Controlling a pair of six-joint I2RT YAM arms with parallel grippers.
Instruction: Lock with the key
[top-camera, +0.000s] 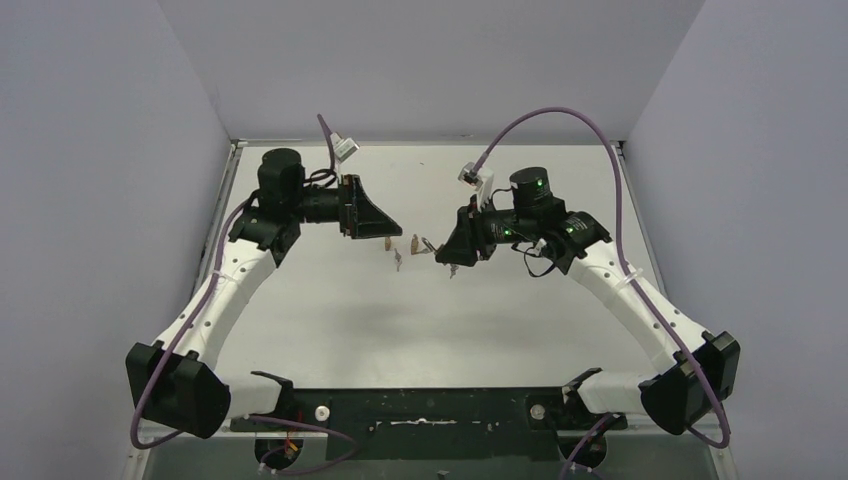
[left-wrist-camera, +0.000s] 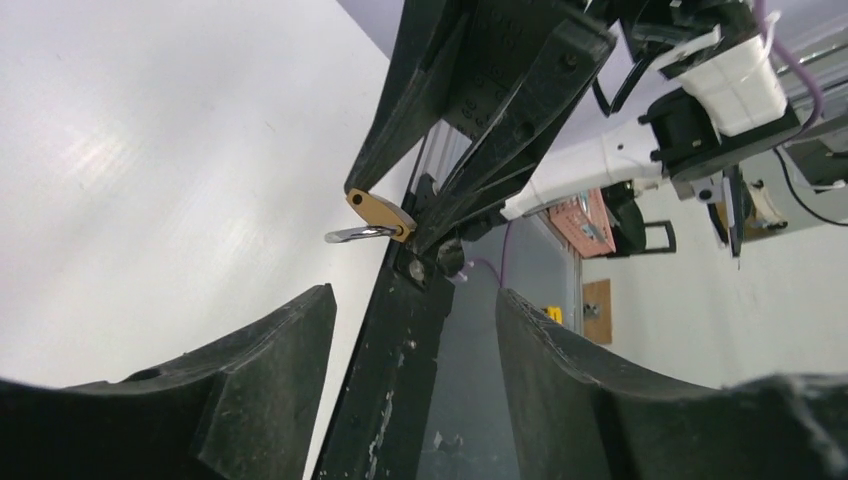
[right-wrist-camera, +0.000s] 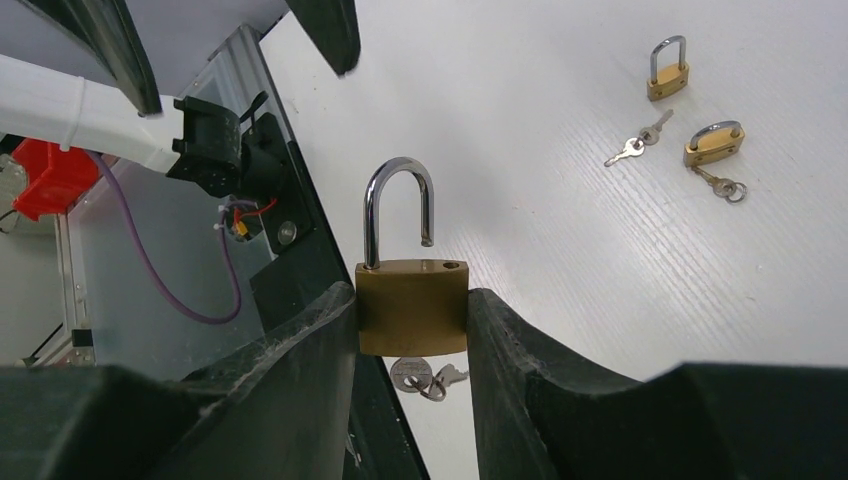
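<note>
A brass padlock (right-wrist-camera: 412, 308) is clamped between the fingers of my right gripper (top-camera: 440, 258), its steel shackle (right-wrist-camera: 398, 170) swung up with one end free of the body. In the left wrist view the same padlock (left-wrist-camera: 384, 215) sticks out of the right gripper's tips. My left gripper (top-camera: 398, 230) is parted and empty, a short gap to the left of the padlock. Below the held padlock, in the right wrist view, a key with a round tag (right-wrist-camera: 425, 379) shows; whether it hangs from the lock or lies on the table I cannot tell.
Two more brass padlocks stand on the white table, one upright (right-wrist-camera: 668, 80) and one beside it (right-wrist-camera: 714, 144). Near them lie a pair of keys (right-wrist-camera: 640, 140) and another key on a ring (right-wrist-camera: 722, 184). The front half of the table is bare.
</note>
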